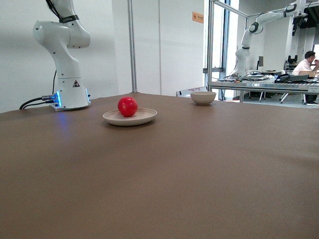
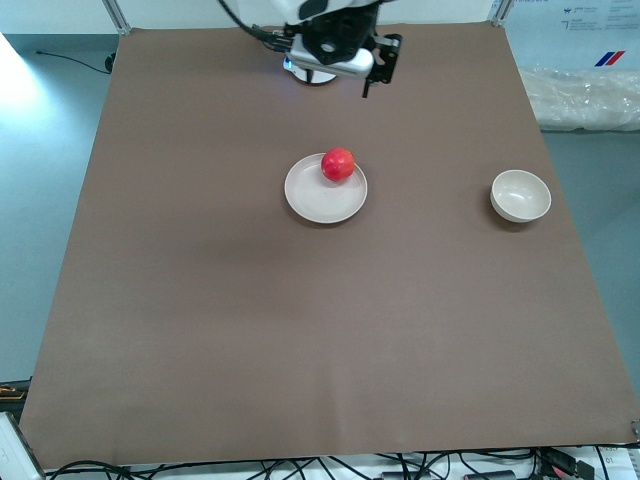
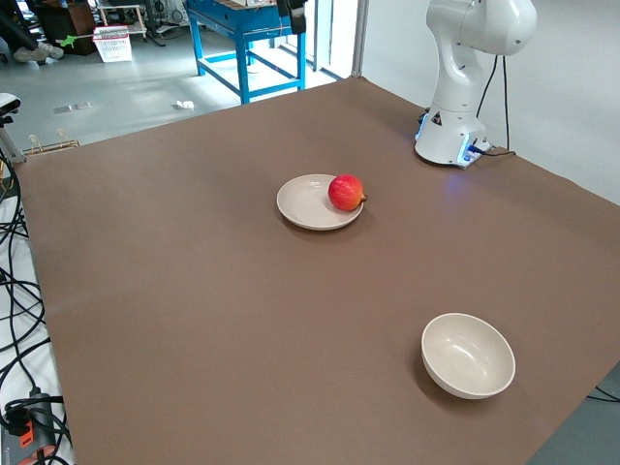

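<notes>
A red apple [image 2: 338, 164] rests on a white plate [image 2: 313, 197] near the middle of the table; in the top view the apple [image 1: 127, 106] lies on its side on the plate [image 1: 144, 117], and in the right view it [image 3: 346, 192] is right of the plate's centre. A white bowl [image 2: 520, 196] stands empty to the side. My gripper [image 2: 365, 86] hangs over the far edge, above and behind the plate, seen side-on and tilted in the left view; whether it is open or shut is hard to tell.
The brown table [image 2: 300, 330] is otherwise bare. The arm's base [image 3: 448, 137] stands at its far edge. Cables [image 2: 120, 470] lie along the near edge, off the tabletop.
</notes>
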